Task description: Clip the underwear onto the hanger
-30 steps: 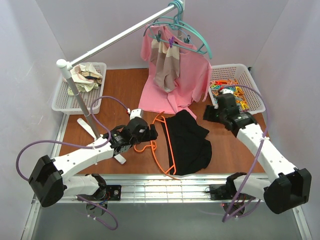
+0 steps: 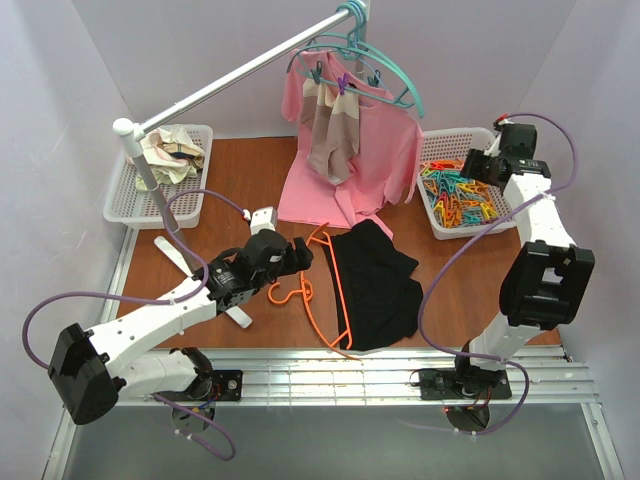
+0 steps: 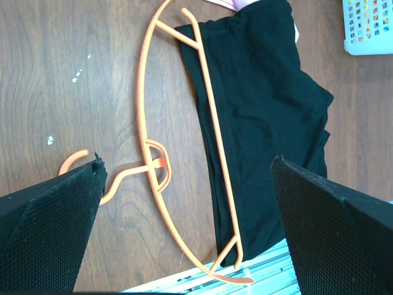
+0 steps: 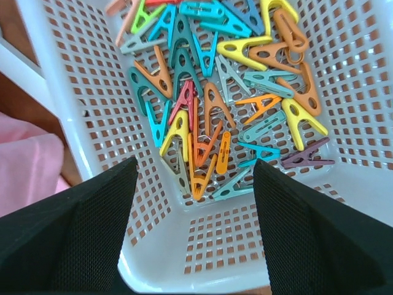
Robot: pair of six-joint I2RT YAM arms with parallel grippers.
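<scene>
Black underwear (image 2: 375,285) lies flat on the wooden table, with an orange hanger (image 2: 340,300) along its left edge; in the left wrist view the hanger's bar (image 3: 218,135) rests on the cloth's waistband. My left gripper (image 2: 290,255) hovers above the hanger, open and empty. My right gripper (image 2: 482,165) is over the white basket of coloured clips (image 2: 460,200); in the right wrist view its fingers stand apart above the clips, with nothing visibly between them.
A rail (image 2: 240,70) carries teal hangers with pink and beige garments (image 2: 350,200). A basket of cloths (image 2: 135,205) stands at the left, beside a white bar (image 2: 170,250) on the table.
My right arm has moved back and to the right, from beside the underwear to over the clip basket. The left arm has barely moved.
</scene>
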